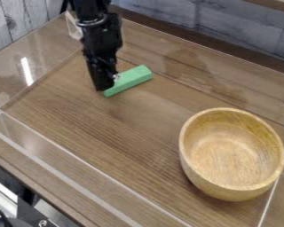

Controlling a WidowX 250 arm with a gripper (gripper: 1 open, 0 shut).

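Observation:
My gripper (106, 82) hangs at the upper left of the table, shut, beside the left end of a green block (130, 79) that lies flat on the wood. I cannot make out anything held between its fingers.
A large round tan bowl (231, 182) sits at the lower right. The wooden table (85, 142) is clear in the middle and lower left. Some cables show at the bottom left corner.

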